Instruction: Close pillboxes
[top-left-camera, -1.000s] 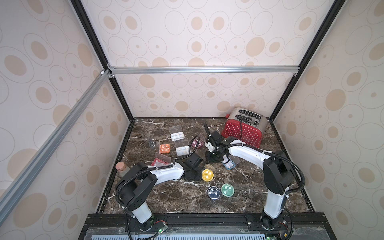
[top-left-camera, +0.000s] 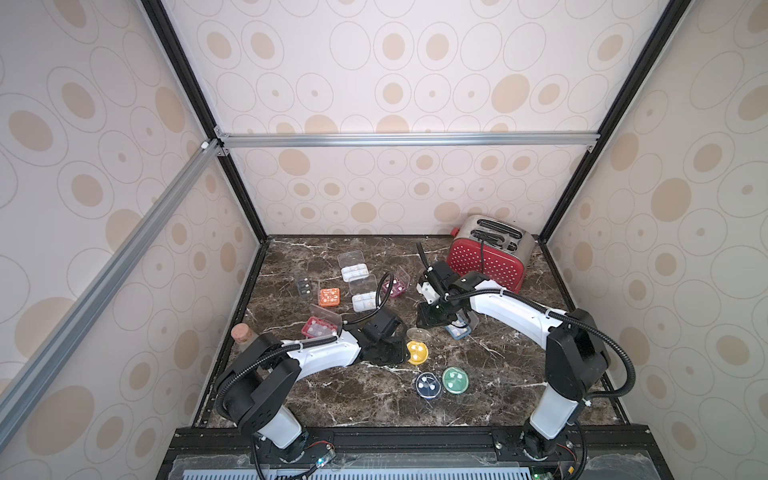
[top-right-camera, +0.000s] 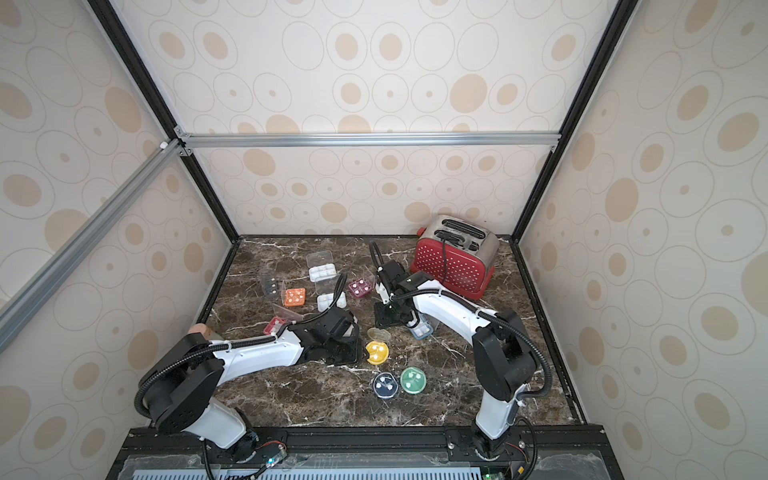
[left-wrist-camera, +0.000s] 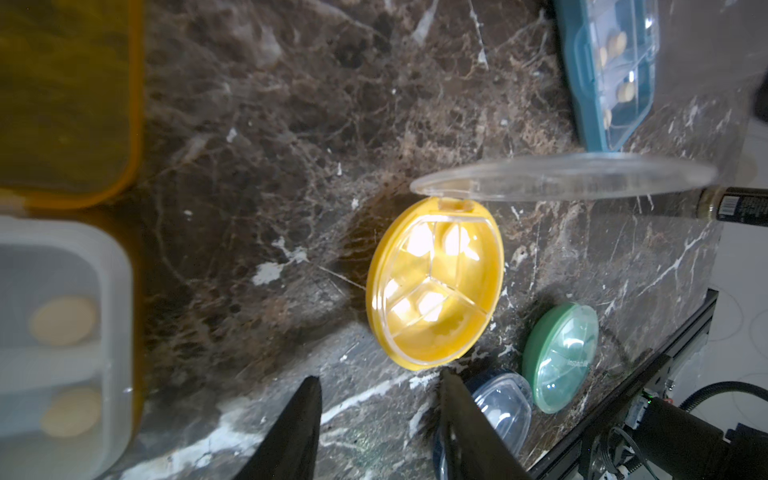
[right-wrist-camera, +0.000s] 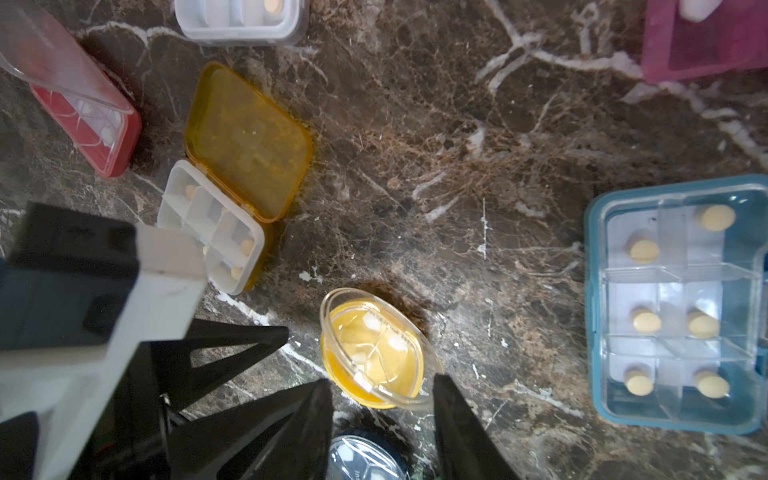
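A round yellow pillbox (left-wrist-camera: 432, 328) has its clear lid (left-wrist-camera: 560, 176) standing up. My left gripper hovers just beside it, part open and empty. My right gripper is above the yellow box on the other side, open and empty. A blue pillbox (right-wrist-camera: 672, 352) lies to the right. Green (top-left-camera: 455, 381) and dark blue (top-left-camera: 428, 386) round boxes lie in front, their lids down. A white pillbox with an orange lid (right-wrist-camera: 248, 136) lies open, as do a red one (right-wrist-camera: 112, 152) and white ones (top-left-camera: 354, 272).
A red toaster (top-left-camera: 488, 264) stands at the back right. An orange box (top-left-camera: 329, 297) and a purple one (top-right-camera: 360, 288) sit farther back. A bottle (top-left-camera: 241, 336) stands at the far left. Front right counter is fairly clear.
Both arms have shifted slightly, the right one moving to the right and the left arm's elbow to the left. The yellow box has moved very slightly.
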